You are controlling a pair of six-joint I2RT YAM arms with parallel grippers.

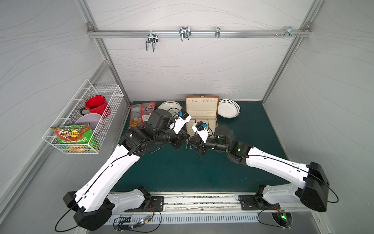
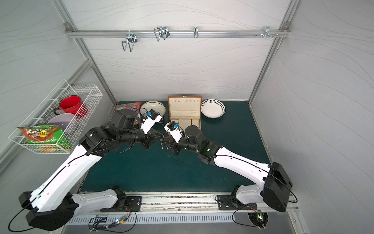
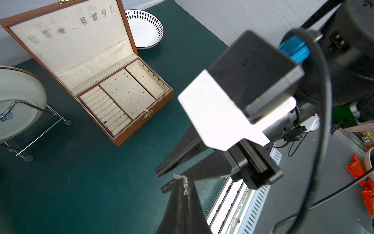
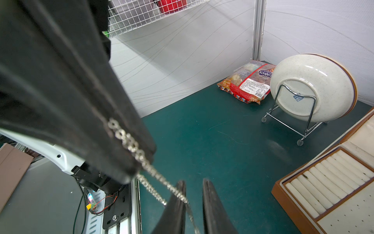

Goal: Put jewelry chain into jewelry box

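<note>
The silver chain hangs at the fingertips of my left gripper [image 1: 186,135], which is shut on it and shows end-on in the left wrist view [image 3: 183,195]. My right gripper is beside it, fingers parted around the chain, close to the left fingertips. In the right wrist view the chain runs along the dark left-hand fingers and dangles down. Behind both grippers, the open wooden jewelry box [image 3: 128,93] shows a ring-roll section, a dotted panel and a narrow compartment.
A plate on a wire rack [image 4: 311,85] stands left of the box, with a snack bag [image 4: 245,81] to its left. A patterned bowl [image 1: 228,108] sits right of the box. A wire basket [image 1: 83,117] hangs on the left wall. The front table is clear.
</note>
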